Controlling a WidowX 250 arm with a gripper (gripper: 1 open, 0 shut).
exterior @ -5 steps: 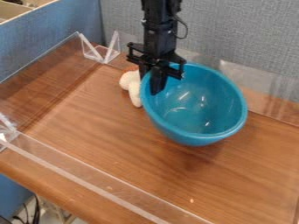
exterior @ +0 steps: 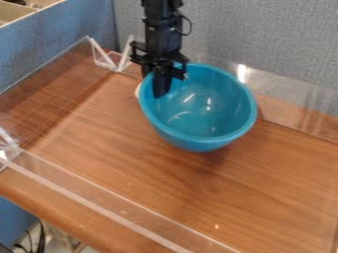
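A blue plastic bowl (exterior: 201,117) is in the upper middle of the wooden table, held at its left rim by the black gripper (exterior: 165,77) and tilted slightly. The gripper's fingertips are at the rim, partly inside the bowl. A small pale bit shows behind the bowl's left side; the white object seen there earlier is mostly hidden.
Clear acrylic brackets stand at the back left (exterior: 109,54) and left edge (exterior: 6,148). A grey padded wall runs behind, a blue wall at left. The front and right of the wooden table (exterior: 172,198) are clear.
The gripper and bowl have moved left and slightly back, so the bowl now covers most of the white object that was beside it.
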